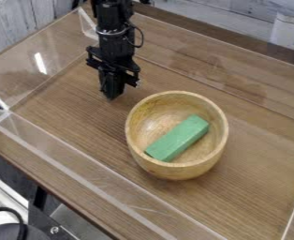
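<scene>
The black robot arm comes in from the top of the view, and its gripper point(110, 92) is low over the wooden table, left of and above a round tan bowl point(147, 157). The fingertips are small and dark, and nothing shows held between them; the gripper looks shut. A green rectangular block point(179, 139) lies tilted diagonally inside the bowl.
The wooden table point(237, 206) is clear to the right and front of the bowl and to the left of the arm. A black cable lies at the lower left, beyond the table's edge.
</scene>
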